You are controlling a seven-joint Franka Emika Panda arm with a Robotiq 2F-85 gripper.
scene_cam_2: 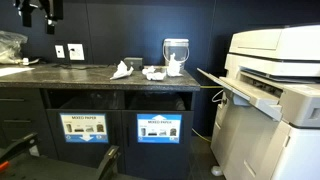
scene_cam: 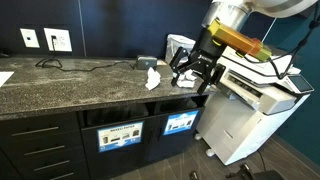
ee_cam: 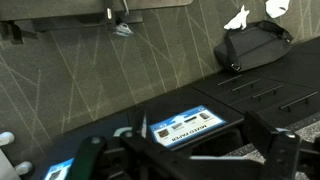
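My gripper [scene_cam: 188, 82] hangs from the white arm, in front of the counter's right part in exterior view 1. Its fingers stand apart, and I see nothing held between them. In exterior view 2 the gripper [scene_cam_2: 43, 14] shows at the upper left, again with a gap between its dark fingers. Crumpled white paper [scene_cam_2: 122, 71] lies on the dark counter [scene_cam_2: 80, 75], with another white piece [scene_cam_2: 153, 73] to its right. Below the counter, the cabinet carries two blue-and-white labels, one of them the left label [scene_cam_2: 84, 127], beneath open slots.
A clear bucket [scene_cam_2: 176, 55] stands at the counter's right end, near a small dark box [scene_cam: 146, 62]. The large white printer [scene_cam_2: 260, 95] occupies the right side. A black bag-like object [ee_cam: 255, 45] shows in the wrist view. The counter's left part is mostly clear, apart from a cable.
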